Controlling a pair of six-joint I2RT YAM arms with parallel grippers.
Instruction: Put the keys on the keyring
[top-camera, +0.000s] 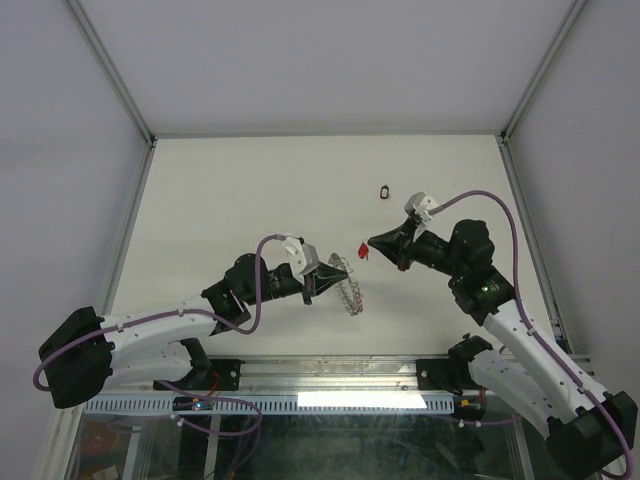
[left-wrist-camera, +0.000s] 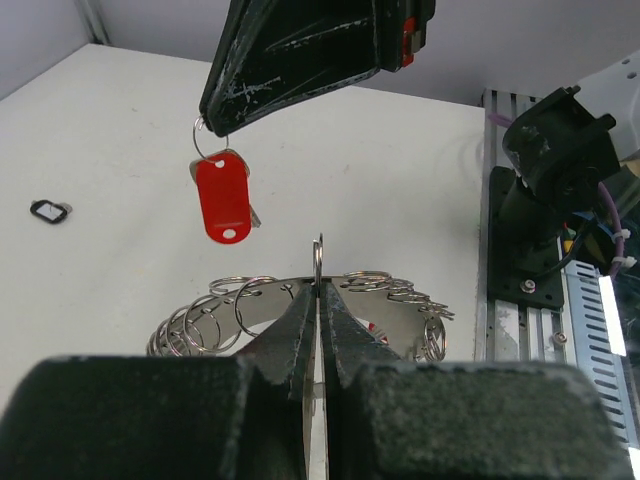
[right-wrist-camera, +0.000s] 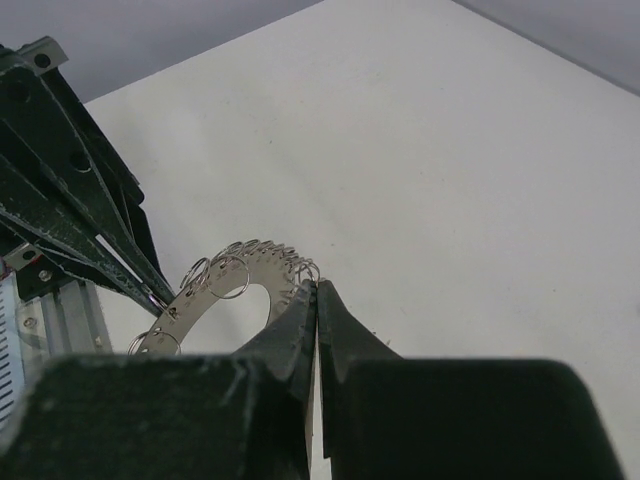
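The keyring, a pale metal band strung with several small rings (left-wrist-camera: 390, 285), hangs from my left gripper, which is shut on it. One thin ring stands edge-on at these fingertips. My right gripper (top-camera: 371, 243) is shut on the thin wire ring of the keys; a red tag (left-wrist-camera: 224, 195) and part of a key dangle below in the left wrist view. The keys hang apart from the keyring, farther back in the top view. In the right wrist view, the keyring's band (right-wrist-camera: 265, 265) appears behind my right gripper, whose fingers hide nearly all of the keys.
A small black-framed tag (top-camera: 384, 192) lies alone on the white table (top-camera: 250, 190), toward the back. Most of the table is bare. A metal rail (top-camera: 330, 367) runs along its front edge.
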